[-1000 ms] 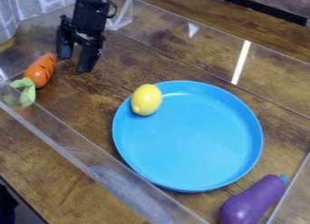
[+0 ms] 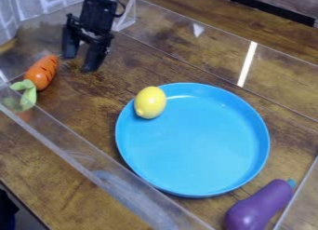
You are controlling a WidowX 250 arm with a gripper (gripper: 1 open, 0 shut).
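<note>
My black gripper [image 2: 85,44] is at the top left, open, low over the wooden surface, just above and right of an orange toy carrot [image 2: 41,73] with green leaves. A yellow lemon-like object [image 2: 151,101] sits on the upper left part of a blue plate [image 2: 199,155]. A purple toy eggplant [image 2: 255,209] lies at the lower right, outside the plate.
Clear plastic walls border the wooden area at the left, bottom and right. Bare wood [image 2: 187,47] spans the middle and upper right, with a white strip near the right.
My gripper has shifted very slightly; the objects have not visibly moved.
</note>
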